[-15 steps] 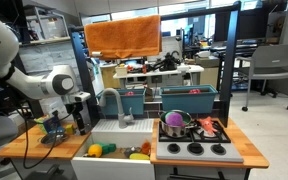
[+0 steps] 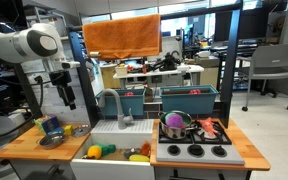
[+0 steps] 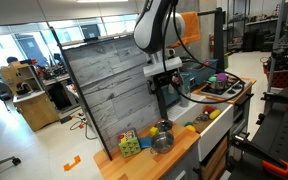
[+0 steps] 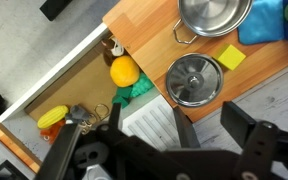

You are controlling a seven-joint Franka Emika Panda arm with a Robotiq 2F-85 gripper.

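My gripper stands open with nothing between its fingers. In exterior view 1 it hangs above the left counter, well clear of the things below. A silver pot (image 4: 212, 12) rests on the wooden counter, and beside it lies a round, shiny metal lid or shallow dish (image 4: 194, 80); which one I cannot tell. Close to both is a yellow block (image 4: 230, 57), with a blue cloth (image 4: 256, 22) farther right. The white sink (image 2: 109, 171) holds an orange ball-like item (image 4: 125, 70), a green item (image 4: 141, 87) and a yellow-and-red one (image 4: 52, 124).
Right of the sink, a stove (image 2: 197, 150) carries a pot with a purple item (image 2: 174, 119). A grey faucet (image 2: 117, 103) rises behind the sink. Teal bins (image 2: 189, 103) stand at the back, below a hanging orange towel (image 2: 124, 37).
The arm has risen from low over the left counter, its gripper moving up and slightly left in exterior view 1.
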